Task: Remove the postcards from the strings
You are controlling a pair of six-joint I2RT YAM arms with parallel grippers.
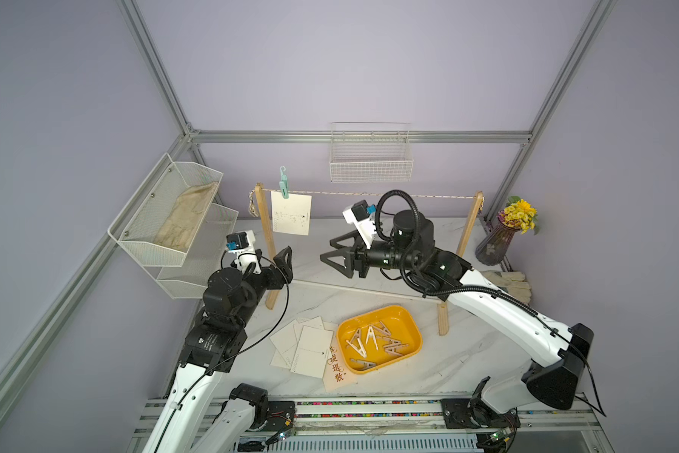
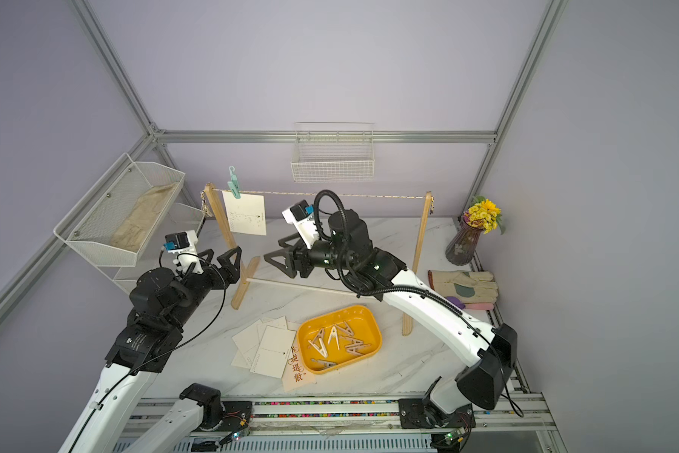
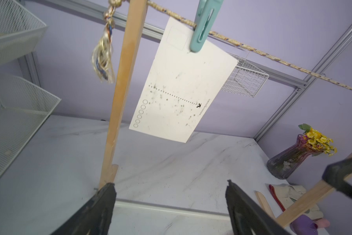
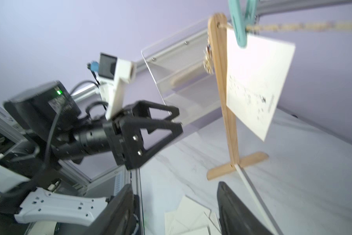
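Observation:
One white postcard [image 1: 291, 214] hangs near the left end of the string [image 1: 369, 193], pinned by a teal clothespin [image 1: 283, 183]. In the left wrist view the printed side of that postcard [image 3: 179, 84] faces me, tilted. My left gripper is open, in front of and below the card, touching nothing. To the right of the card, my right gripper [image 1: 333, 255] stands open and empty, pointing left. Several loose postcards [image 1: 309, 351] lie overlapping on the table, one with red characters [image 1: 339, 367].
A yellow tray [image 1: 413, 337] with several pale clothespins sits right of the loose cards. Wooden posts [image 1: 469, 224] carry the string. A flower vase [image 1: 498, 240] and gloves [image 2: 464, 285] are at right; a mesh basket [image 1: 150, 253] is at left.

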